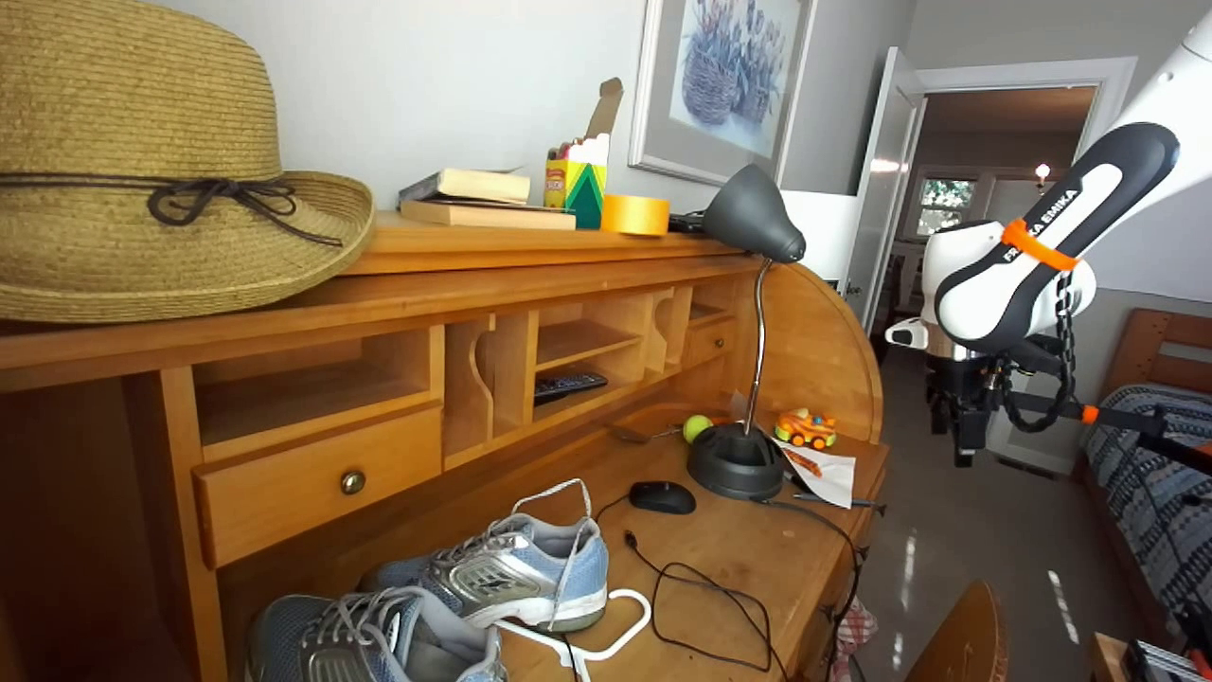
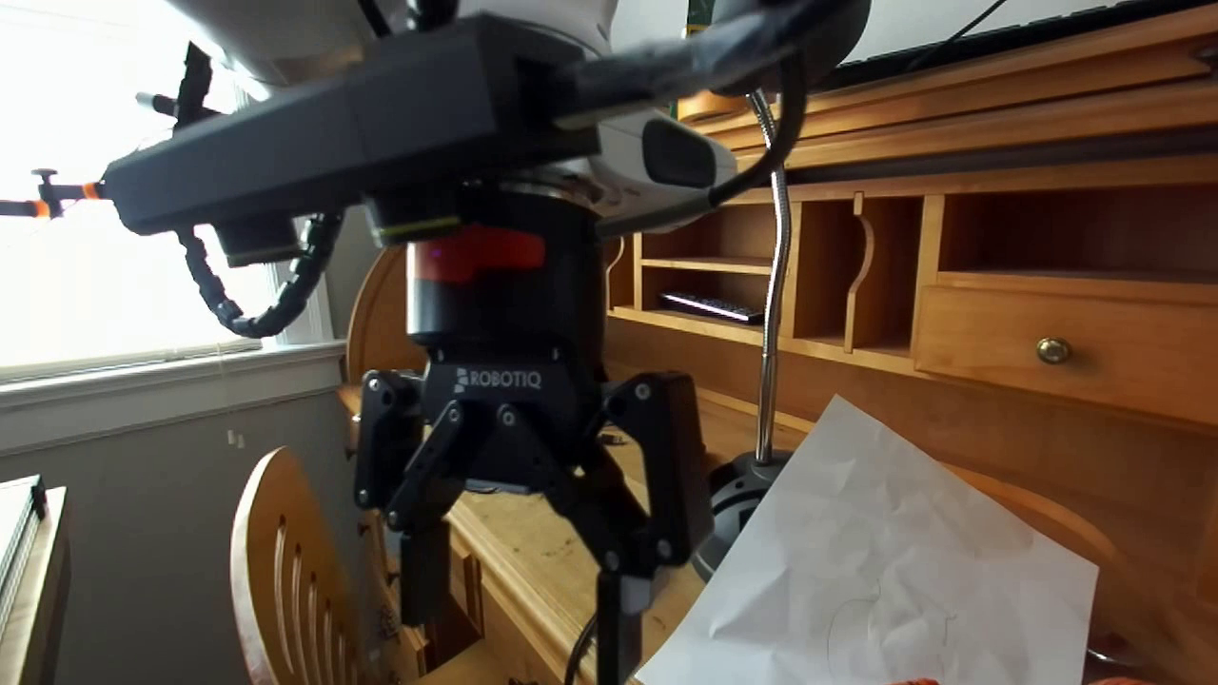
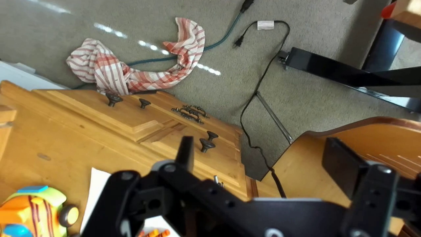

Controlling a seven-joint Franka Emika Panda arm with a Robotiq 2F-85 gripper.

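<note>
My gripper [image 1: 957,438] hangs in the air beyond the desk's right end, pointing down. Its two fingers stand wide apart in exterior view 2, and the gripper [image 2: 521,611] is open with nothing between them. From the wrist, the gap of the gripper looks down on the desk's drawer fronts, the floor and a chair. An orange toy car [image 1: 806,428] sits near the desk's right end, beside a white sheet of paper [image 1: 832,473] with orange crayons on it. The toy car [image 3: 33,213] shows at the wrist view's lower left.
A black lamp [image 1: 735,460] stands on the desk near the car. Shoes [image 1: 511,574], a mouse [image 1: 662,496] and loose cables occupy the desktop. A wooden chair [image 2: 280,548] is close to the gripper. A striped cloth [image 3: 118,73] and a power cord [image 3: 258,81] lie on the floor.
</note>
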